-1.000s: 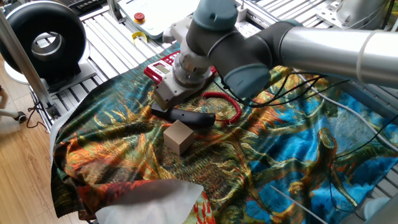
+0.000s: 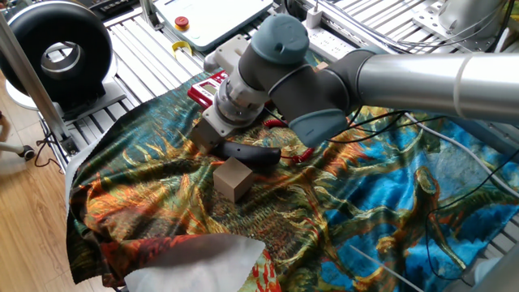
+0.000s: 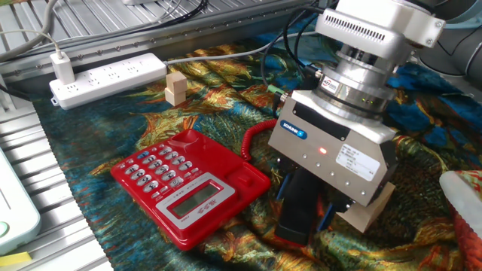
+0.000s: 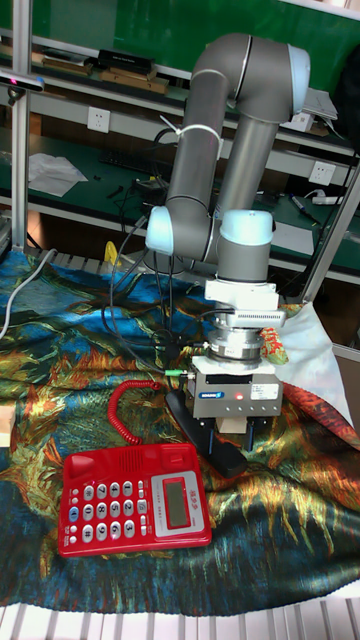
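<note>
A black telephone handset [image 3: 296, 218] lies off its base on the patterned cloth. My gripper [image 3: 301, 212] is low over it and open, its blue-edged fingers [image 3: 326, 217] standing on either side of the handset in exterior view 2. A gap shows on the right finger's side; contact on the left cannot be made out. The red telephone base [image 3: 192, 181] lies beside the gripper, joined by a coiled red cord [image 4: 119, 411]. In exterior view 1 the gripper body hides its fingers and one end of the handset [image 2: 251, 154].
A wooden block [image 2: 233, 180] sits close beside the handset. Two small blocks [image 3: 175, 89] stand near a white power strip [image 3: 113, 81]. The cloth has raised folds, and a pale folded-over corner [image 2: 195, 266] lies at the front in exterior view 1.
In exterior view 1 my gripper and arm have come lower and slightly left over the handset. Handset and block have stayed in place.
</note>
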